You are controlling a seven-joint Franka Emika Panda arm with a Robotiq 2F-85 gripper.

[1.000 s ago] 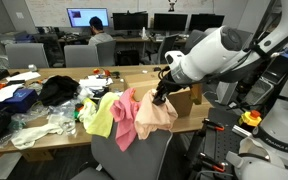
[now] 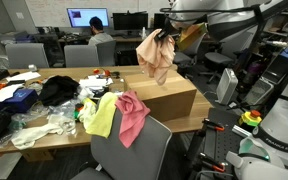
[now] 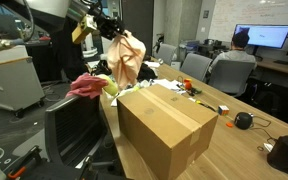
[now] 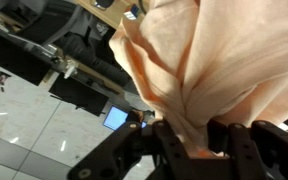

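Observation:
A peach cloth (image 2: 156,57) hangs from my gripper (image 2: 165,35), which is shut on it, high above the table. In exterior view 2 the cloth (image 3: 125,58) dangles behind and above the cardboard box (image 3: 169,125). The wrist view shows the cloth (image 4: 219,60) bunched between the dark fingers and spreading out from them. Over the chair's backrest lie a pink cloth (image 2: 132,118) and a yellow-green cloth (image 2: 101,115), side by side.
The grey chair (image 2: 139,155) stands against the table's near edge. Clothes and small items crowd the table's left part, including a white cloth (image 2: 36,132). A person (image 2: 99,32) sits at the back by the monitors.
My gripper has risen with the peach cloth from over the chair's backrest to high above the table by the box. The pink and yellow-green cloths stay on the chair.

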